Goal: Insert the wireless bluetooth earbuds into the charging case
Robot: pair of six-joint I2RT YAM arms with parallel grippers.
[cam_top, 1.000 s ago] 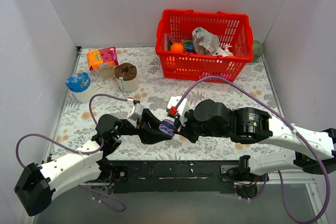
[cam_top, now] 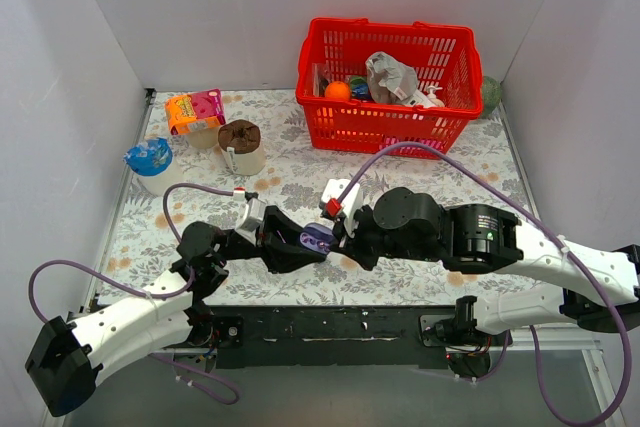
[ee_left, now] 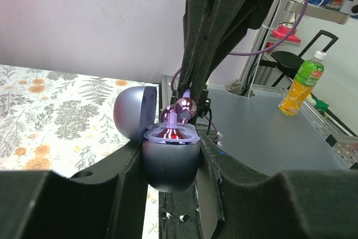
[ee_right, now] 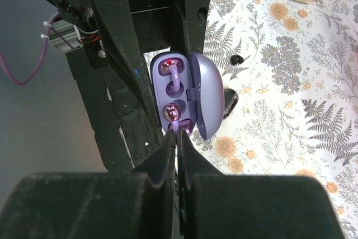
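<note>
The purple charging case has its lid swung open. My left gripper is shut on the case's body, holding it above the table. One earbud lies in the case's far recess, stem along the slot. At the near recess is the second earbud, its stem running to the tips of my right gripper, which is shut on that stem. In the left wrist view, this earbud is at the case's far side; how deep it sits cannot be told. Both grippers meet near the table's front in the top view.
A red basket with mixed items stands at the back. Several containers, including a blue-topped one and a brown-topped one, stand at the left beside a snack bag. Open tabletop lies behind the grippers.
The left gripper and case have shifted very slightly up in the top view. The right arm is almost still, and both grippers remain shut.
</note>
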